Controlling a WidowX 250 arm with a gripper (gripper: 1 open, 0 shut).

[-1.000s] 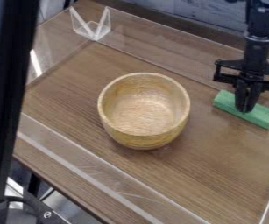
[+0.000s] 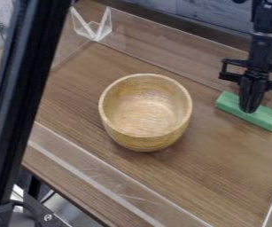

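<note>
At the right of the camera view, my black gripper points down at a green block lying flat on the wooden table. Its fingertips are at the block's upper surface and look shut; whether anything is between them cannot be seen clearly. A round wooden bowl stands empty left of the block, apart from it.
A clear angular plastic piece sits at the back left. Bare table spreads in front of and behind the bowl. A black post runs down the left edge, and a wall lies behind the arm.
The arm and gripper have shifted very slightly; the green block and bowl look unmoved.
</note>
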